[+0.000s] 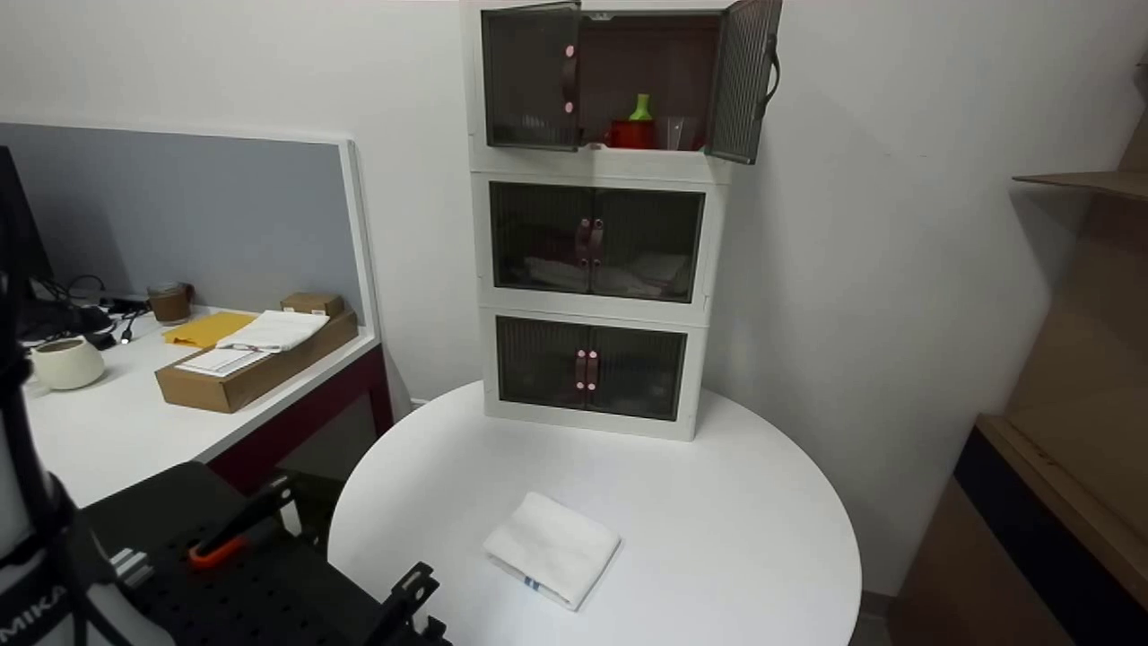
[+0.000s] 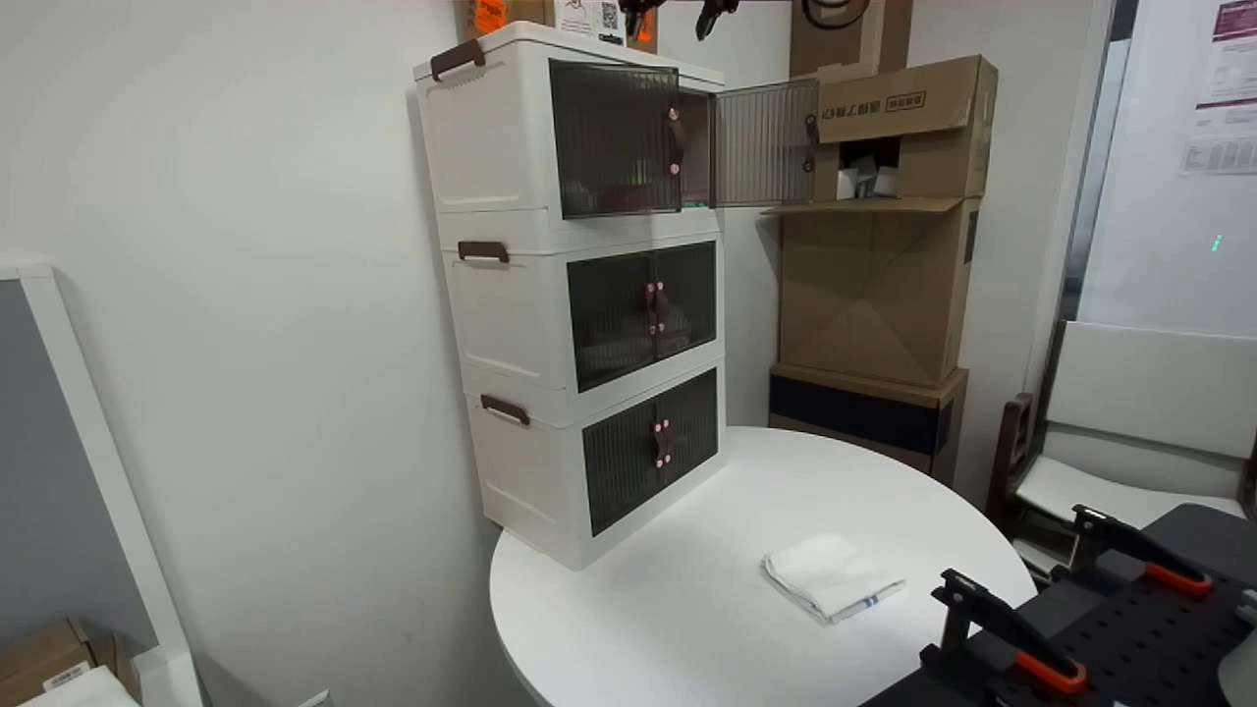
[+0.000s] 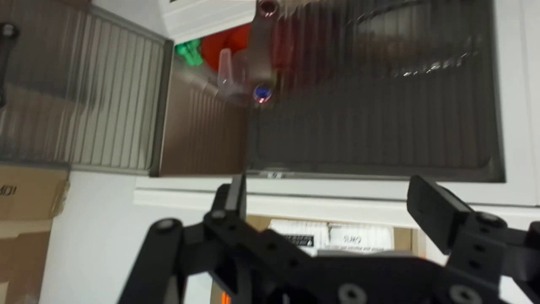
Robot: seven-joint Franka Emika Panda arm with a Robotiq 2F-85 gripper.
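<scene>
My open gripper is in front of the top of the white cabinet, with nothing between its fingers; the wrist view is upside down. In exterior view 2 only the gripper's tips (image 2: 674, 22) show at the top edge, above the cabinet. The top compartment's two dark ribbed doors (image 1: 529, 81) (image 1: 745, 81) stand swung outward. Inside sit a red pot (image 1: 631, 135), a green item (image 1: 641, 108) and a clear cup (image 1: 674, 134). A folded white towel (image 1: 554, 549) with a blue stripe lies on the round table (image 1: 732, 517).
The middle doors (image 1: 592, 242) and bottom doors (image 1: 589, 368) are closed. Cardboard boxes (image 2: 878, 283) are stacked right of the cabinet, and other boxes sit on its top. Most of the tabletop around the towel is clear.
</scene>
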